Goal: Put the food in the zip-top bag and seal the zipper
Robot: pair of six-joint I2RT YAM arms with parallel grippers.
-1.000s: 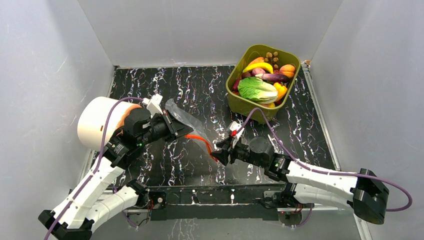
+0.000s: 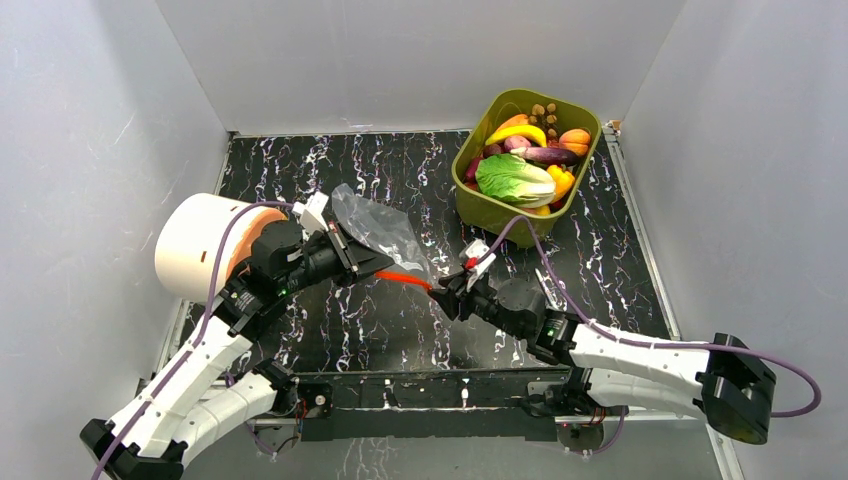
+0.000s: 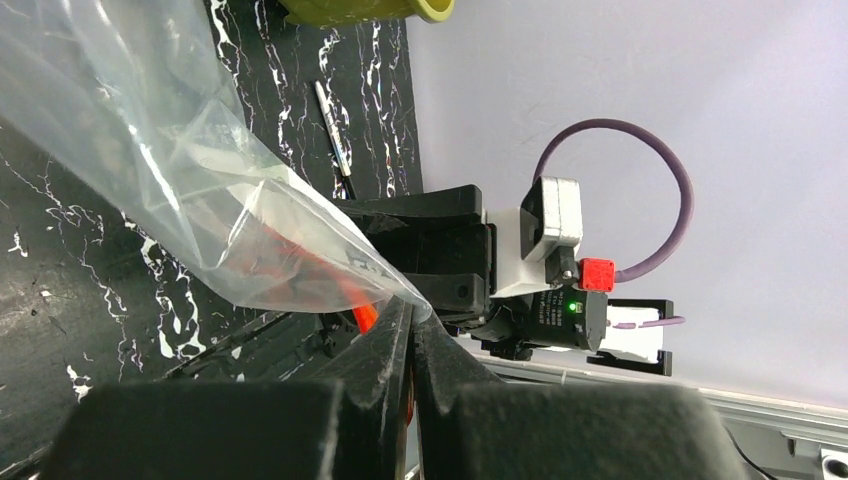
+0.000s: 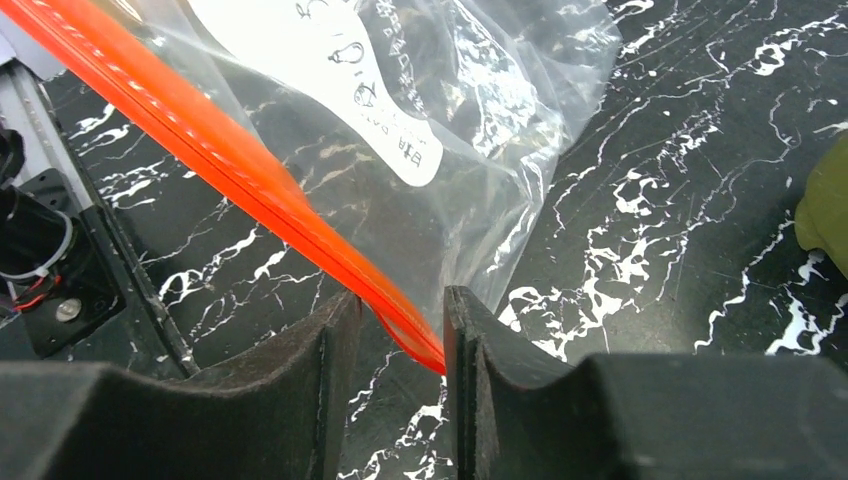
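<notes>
Between my two grippers hangs the clear zip top bag (image 2: 382, 225), with an orange zipper strip (image 4: 262, 185) along its mouth. My left gripper is shut on one end of the bag's mouth. In the right wrist view my right gripper is part open; the other end of the orange strip reaches in between its fingers, with a gap beside it. No food shows inside the bag. The food, including a leafy green vegetable (image 2: 512, 180), a banana (image 2: 515, 134) and an eggplant (image 2: 545, 156), lies in the green basket (image 2: 470, 204).
A white roll-like cylinder (image 2: 205, 245) stands behind the left arm. A pen (image 3: 332, 130) lies on the black marbled table (image 2: 300, 160), to the right of the bag. The table's back left is bare.
My right gripper has moved slightly back and right. The orange strip, earlier sagging toward it, now runs nearly straight between the grippers. The left arm has barely shifted.
</notes>
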